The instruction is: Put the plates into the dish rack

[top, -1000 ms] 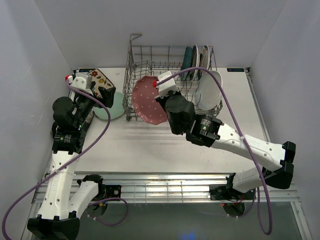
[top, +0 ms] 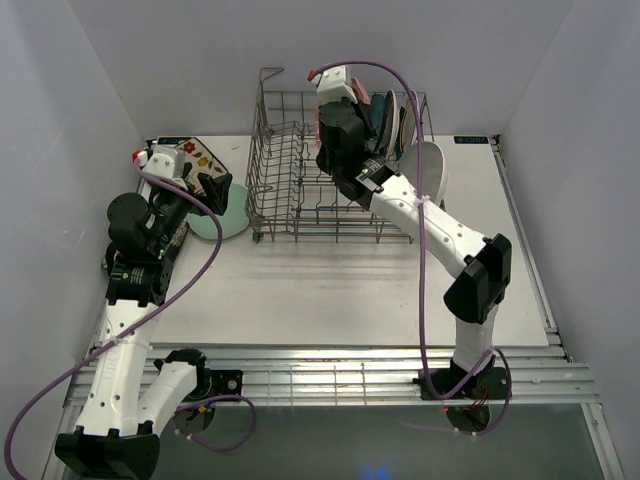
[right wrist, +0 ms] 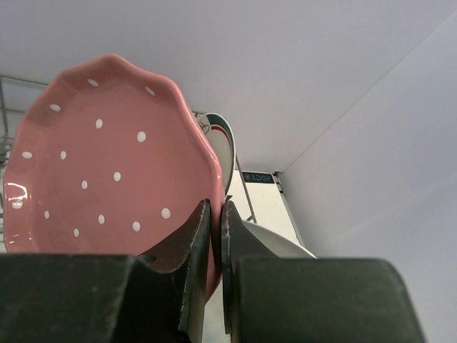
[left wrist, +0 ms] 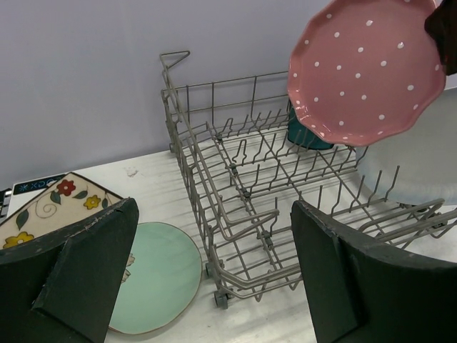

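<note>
A pink polka-dot plate (left wrist: 364, 71) is held upright over the rack's back right, gripped at its rim by my right gripper, which is shut on it; from above the arm hides most of it. The wire dish rack (top: 282, 232) holds several upright plates (top: 390, 120) at back right and a white plate (top: 432, 170) at front right. My left gripper is open and empty, left of the rack, over a mint green plate (left wrist: 161, 279) and a flowered square item (top: 200, 160) on the counter.
The rack's left and middle show bare tines. The counter in front of the rack (top: 300, 300) and to its right is clear. Walls close in at back and both sides.
My right gripper has carried the pink plate back and up, from the rack's front left to the back right near the other plates, turning it more edge-on. The left arm is still.
</note>
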